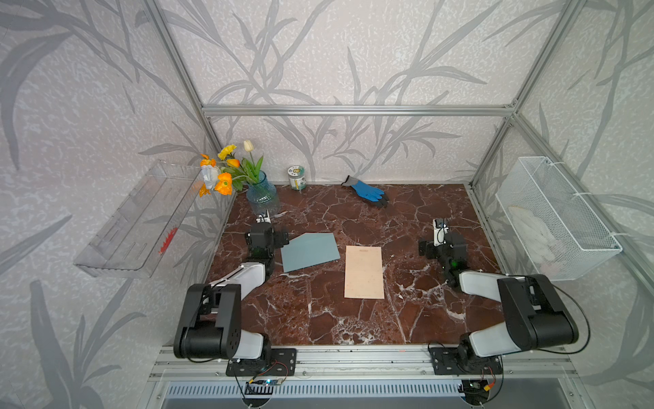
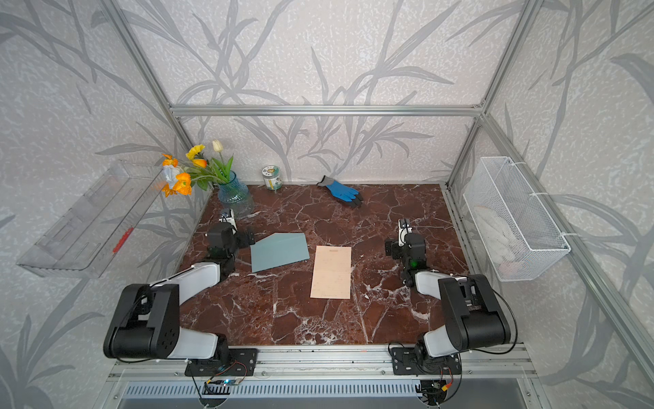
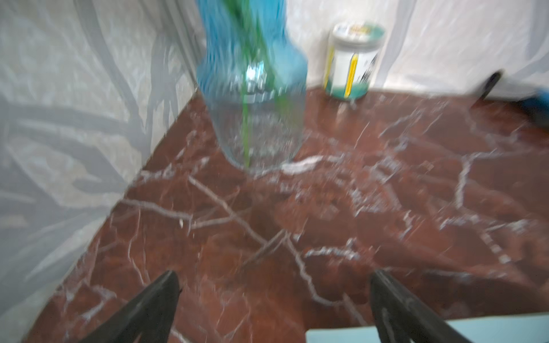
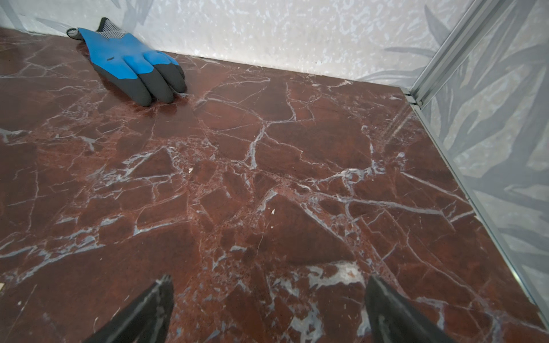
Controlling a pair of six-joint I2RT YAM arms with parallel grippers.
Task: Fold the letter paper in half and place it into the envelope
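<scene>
A blank cream letter paper (image 1: 363, 271) lies flat and unfolded near the middle of the marble table. To its left rests a blue-grey envelope (image 1: 310, 251), turned at an angle with its flap out, also visible at the bottom edge of the left wrist view. My left gripper (image 1: 267, 239) hangs just beside the envelope's left end, open and empty, its two fingers wide apart in the left wrist view. My right gripper (image 1: 429, 248) is to the right of the paper, open over bare table, with nothing between its fingers.
A glass vase (image 1: 263, 201) with flowers, a small tin (image 1: 296, 177) and a blue glove (image 1: 364, 191) sit along the back. A clear bin (image 1: 136, 218) and a white mesh basket (image 1: 558, 218) hang at the sides. The table's centre and right are mostly clear.
</scene>
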